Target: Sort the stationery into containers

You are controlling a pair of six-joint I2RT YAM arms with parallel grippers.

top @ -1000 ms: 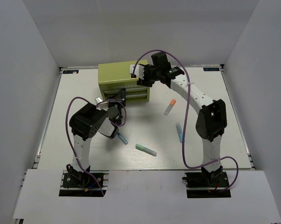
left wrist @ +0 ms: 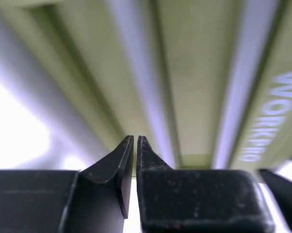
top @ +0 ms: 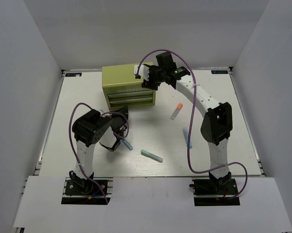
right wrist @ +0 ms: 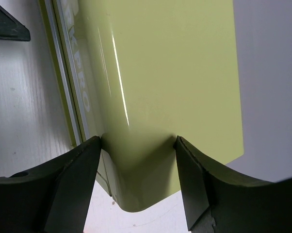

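A yellow-green WORKPRO drawer box (top: pixel 124 75) stands at the back. My left gripper (top: pixel 122 114) is just in front of it; in the left wrist view its fingertips (left wrist: pixel 126 145) nearly meet, with nothing visible between them, before the blurred drawer fronts. My right gripper straddles the box's rounded right top corner, its fingers apart on either side; whether they touch it I cannot tell. Loose markers lie on the table: orange-capped (top: pixel 176 111), light blue (top: pixel 187 137), green (top: pixel 151 156), and another blue one (top: pixel 127 144) beside my left arm.
White walls (top: pixel 29 97) bound the table at back and sides. The table's left part and far right are clear. Both arms reach over the middle toward the box.
My left gripper has moved back from the box toward the table's front. My right arm has shifted slightly. The box and markers look unmoved.
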